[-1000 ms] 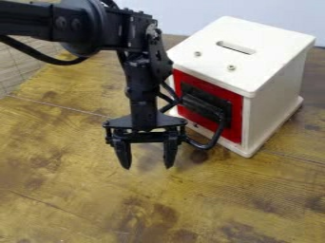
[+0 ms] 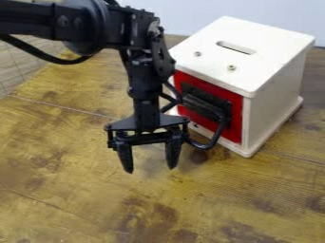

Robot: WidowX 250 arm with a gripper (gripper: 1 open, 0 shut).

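Note:
The black gripper (image 2: 148, 159) hangs pointing down over the wooden table, left of and in front of a white box (image 2: 260, 71). Its two fingers stand apart with nothing between them. The box has a slot in its top and a red front panel (image 2: 235, 133) with a dark piece on it, partly behind the arm and its cable.
The wooden table (image 2: 76, 199) is bare across the front and left. A tiled surface shows at the far left beyond the table, and a pale wall stands behind the box.
My gripper has shifted very slightly. The box stands where it was.

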